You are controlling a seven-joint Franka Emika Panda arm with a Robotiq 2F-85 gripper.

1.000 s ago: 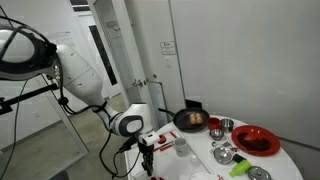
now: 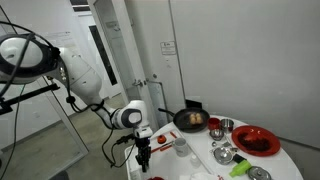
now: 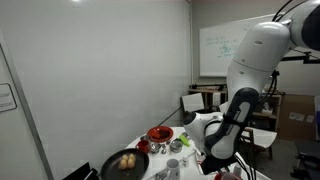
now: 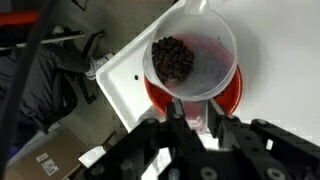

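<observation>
In the wrist view a translucent white cup (image 4: pixel 212 62) with dark brown beans (image 4: pixel 173 60) gathered at one side lies in front of my gripper. The fingers are shut on the cup's near side. Behind and below it shows the rim of a red bowl (image 4: pixel 236 92), mostly covered by the cup. Exterior view 1 has my gripper (image 2: pixel 143 163) low at the table's near left edge, beside a bit of the red bowl (image 2: pixel 155 178) at the frame's bottom. The cup is hard to make out there.
A dark pan (image 2: pixel 191 120) with brown round items stands at the back, with a large red plate (image 2: pixel 256 140) to its right. A metal cup (image 2: pixel 181 147) and several small metal and green items occupy the middle. In the wrist view the table's edge (image 4: pixel 112 88) runs close to the red bowl.
My gripper has shifted slightly to the left in exterior view 1, and the arm with it. The other table items look unmoved.
</observation>
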